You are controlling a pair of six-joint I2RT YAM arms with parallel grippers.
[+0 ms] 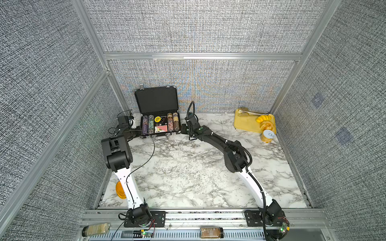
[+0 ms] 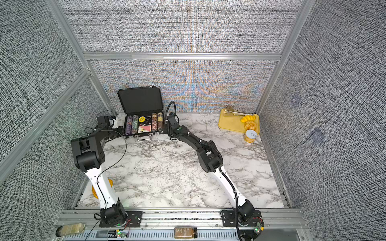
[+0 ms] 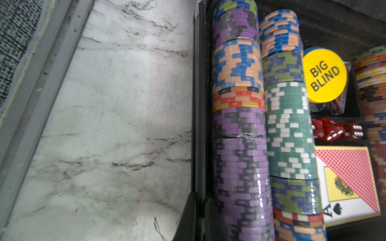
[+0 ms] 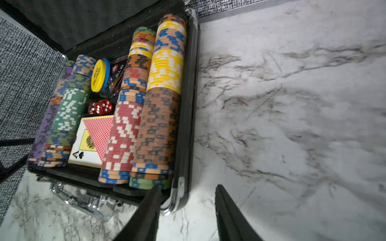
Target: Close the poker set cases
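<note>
A black poker case (image 1: 160,135) with chip stacks, dice and cards inside stands at the back left, its lid (image 1: 156,100) raised. My left gripper is shut on the case's left side wall (image 3: 199,120), one finger outside and one inside, beside the purple chips (image 3: 241,168). At the opposite side, my right gripper is open near the case's front right corner (image 4: 179,194); nothing shows gripped between its fingers. The carrying handle (image 4: 82,202) and latches face the front.
A yellow tray (image 1: 247,123) with food-like items and a white-lidded jar (image 1: 268,135) occupy the back right. An orange round item (image 1: 120,190) lies beside the left arm. Wide marble tabletop (image 1: 193,172) is bare in the middle.
</note>
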